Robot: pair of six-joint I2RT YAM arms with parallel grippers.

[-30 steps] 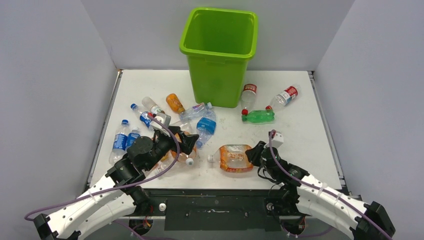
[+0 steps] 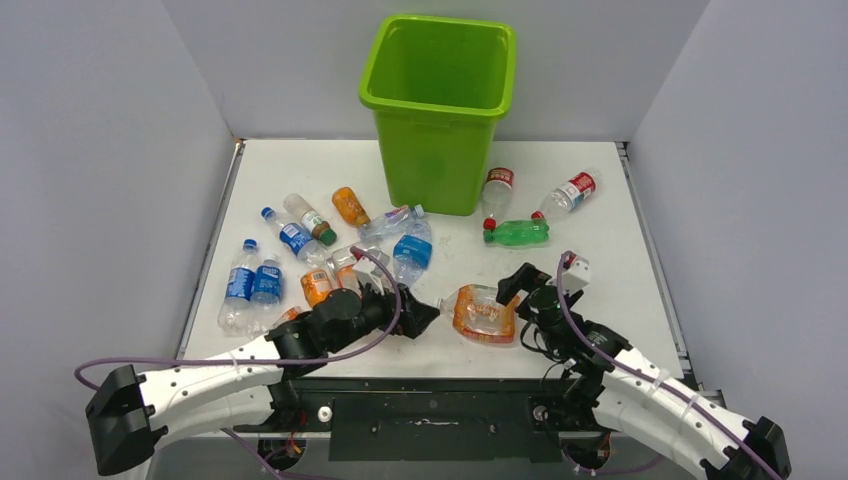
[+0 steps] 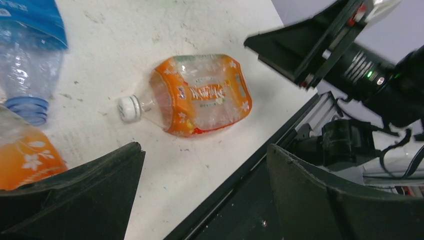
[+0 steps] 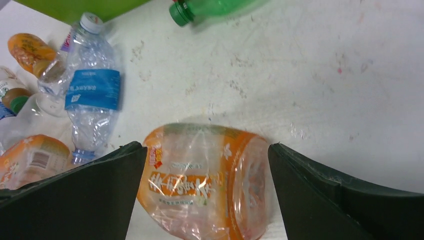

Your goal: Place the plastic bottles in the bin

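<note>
A crushed orange-label bottle (image 2: 485, 315) lies near the table's front centre, cap pointing left. My left gripper is open just short of its cap side, with nothing between the fingers. My right gripper stands open over the bottle's wide end. Behind them lie a blue-label bottle (image 2: 412, 250), a green bottle (image 2: 518, 232) and red-label bottles (image 2: 570, 195). More bottles (image 2: 240, 285) crowd the left side. The green bin (image 2: 435, 160) stands at the back.
Grey walls (image 2: 740, 200) enclose the table (image 2: 610, 260). Bare table shows at the right and between the green bottle and the orange-label one.
My left gripper has moved right and forward toward the orange-label bottle. My right gripper has moved slightly right, and that bottle has shifted a little right since a second ago.
</note>
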